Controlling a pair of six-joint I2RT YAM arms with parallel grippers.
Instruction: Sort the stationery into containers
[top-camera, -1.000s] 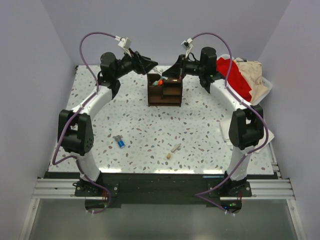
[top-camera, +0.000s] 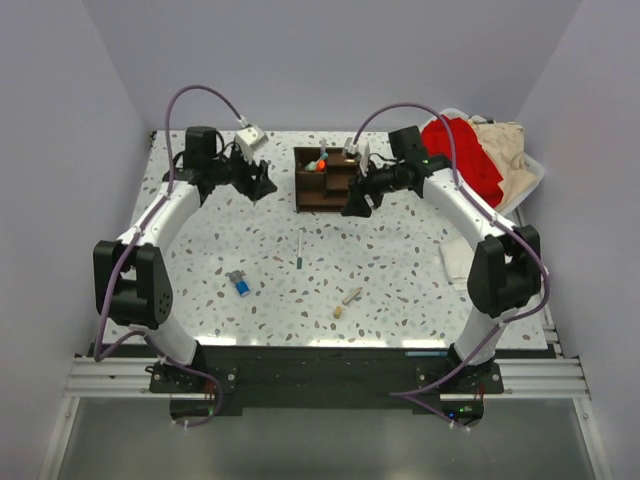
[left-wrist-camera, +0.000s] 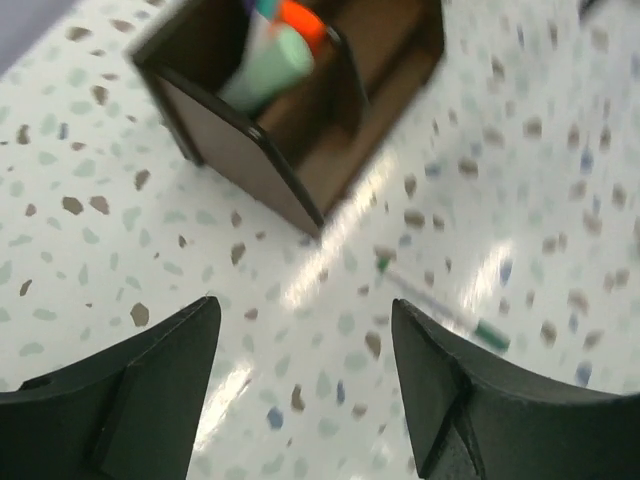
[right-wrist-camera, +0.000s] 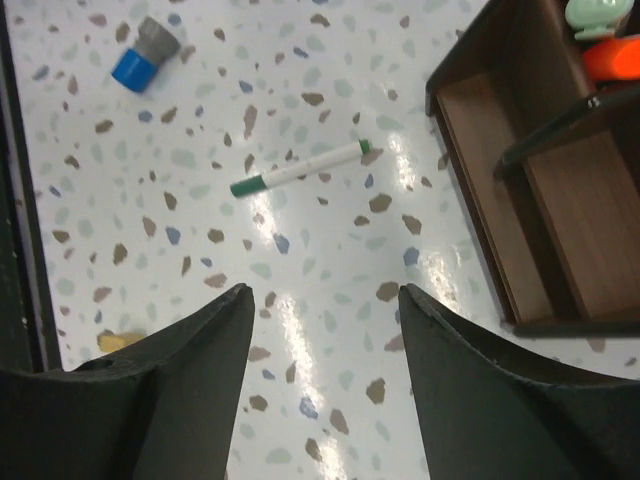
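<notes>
A brown organizer with compartments stands at the table's back centre. Its left compartment holds an orange item and a pale green item. A white marker with green ends lies loose on the table in front of the organizer. My left gripper is left of the organizer, fingers apart and empty. Close to the organizer's front right corner is my right gripper, open with nothing between its fingers. Nearer the front edge lie a blue-and-grey item, a beige piece and a small yellow piece.
At the back right a white bin holds red cloth and beige cloth. White cloth lies at the table's right side. The speckled table is bare around the loose pieces.
Both grippers have moved away from the organizer's top toward the front, the left one also leftward. The white marker lies where the table was bare a second ago.
</notes>
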